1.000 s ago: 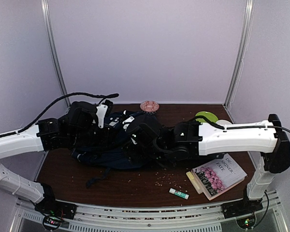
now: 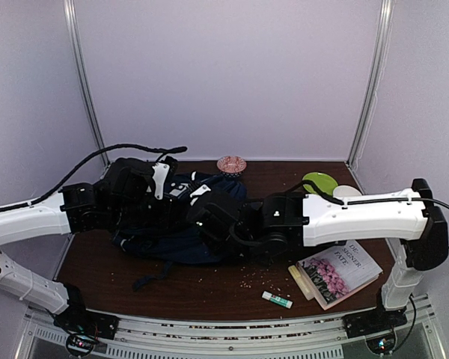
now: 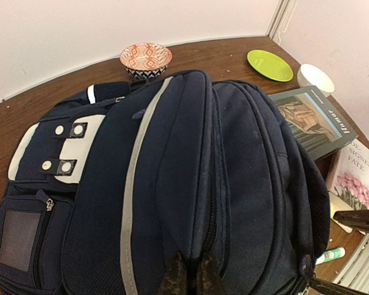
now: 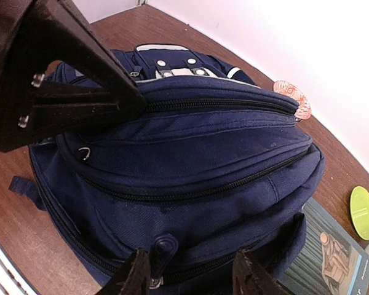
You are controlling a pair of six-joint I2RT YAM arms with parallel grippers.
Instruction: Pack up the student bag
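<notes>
The navy backpack [image 3: 141,184] lies on the table, filling both wrist views. My left gripper is shut on the bag's fabric beside a zipper seam at the bottom of the left wrist view. My right gripper is part open, low in the right wrist view, near a zipper pull [image 4: 165,246] on the bag. A book titled Humor [image 3: 313,123] lies beside the bag, with the Designer Fate book [image 2: 344,262] at the front right and a glue stick [image 2: 277,299] near the front edge.
A patterned bowl [image 2: 231,164] stands at the back. A green plate [image 3: 269,64] and white bowl [image 3: 315,78] are at the back right. Both arms reach over the middle of the table, close together. Bare table shows at the front left.
The left arm has barely moved.
</notes>
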